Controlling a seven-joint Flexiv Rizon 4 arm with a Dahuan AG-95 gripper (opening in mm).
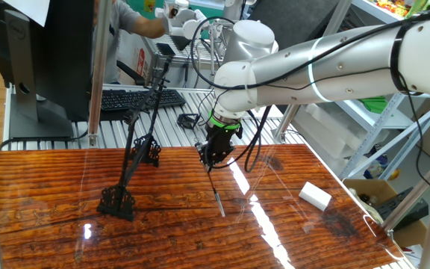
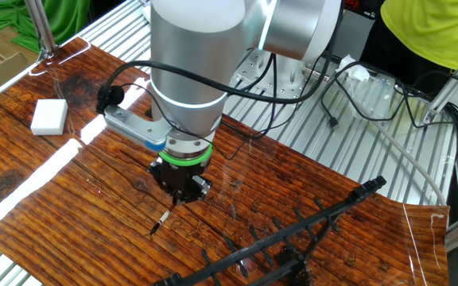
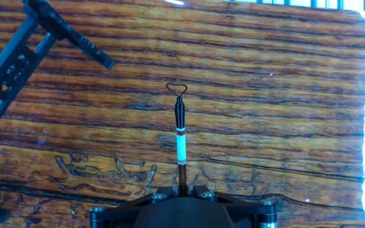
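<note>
A slim brush-like stick (image 3: pixel 181 147) with a brown shaft, a white band edged in red and a black end carrying a thin loop juts from my gripper. The fingers are shut on its shaft, and the loop end points away from them. In exterior view 1 my gripper (image 1: pixel 210 161) hangs over the wooden table, with the stick (image 1: pixel 219 202) slanting down. Whether its lower end touches the table cannot be told. A black rack (image 1: pixel 129 175) with notched bars and ornate feet stands to the left, apart from the stick; in exterior view 2 its bar (image 2: pixel 293 238) shows at lower right.
A white block (image 1: pixel 316 196) lies on the right side of the wooden table. Bare tabletop lies between block and rack. Behind are a keyboard (image 1: pixel 142 99) and a monitor (image 1: pixel 47 67). A black cable (image 2: pixel 237 93) loops round the arm.
</note>
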